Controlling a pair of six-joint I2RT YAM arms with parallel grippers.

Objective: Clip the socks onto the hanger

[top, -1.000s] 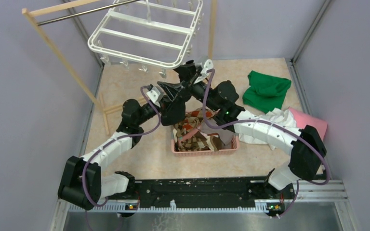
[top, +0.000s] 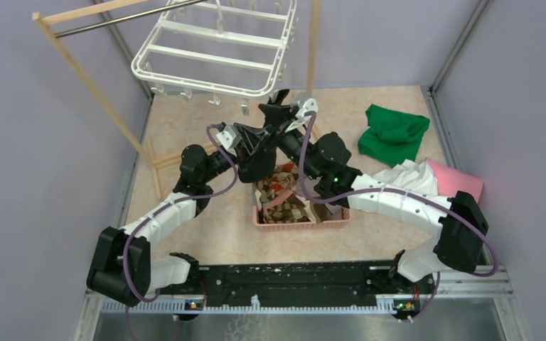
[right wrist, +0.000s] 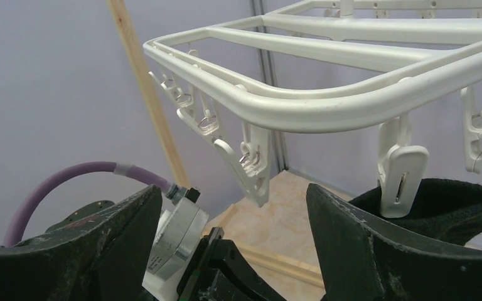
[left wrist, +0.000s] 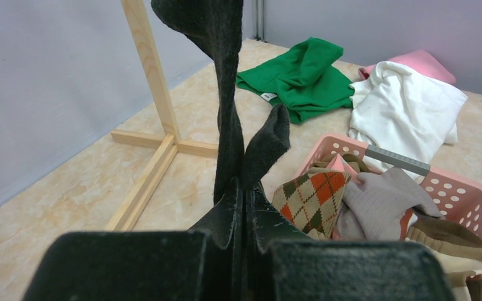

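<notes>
A dark grey sock (top: 256, 167) hangs beside the front right corner of the white clip hanger (top: 213, 84). In the left wrist view the sock (left wrist: 227, 75) rises from my left gripper, which is shut on it. My right gripper is open beneath the hanger's corner (right wrist: 326, 113), with clips dangling above and beyond its fingers. A white clip (right wrist: 401, 175) stands in front of dark sock fabric (right wrist: 458, 207); whether it grips the fabric I cannot tell.
A pink basket (top: 298, 224) of socks lies below the arms. A green cloth (top: 391, 131), white cloth (left wrist: 408, 106) and pink item (top: 455, 177) lie at the right. The wooden stand (top: 85, 78) frames the left.
My right arm has moved slightly down in the top view since a second ago, and the hanger has shifted a little. My left arm has barely moved.
</notes>
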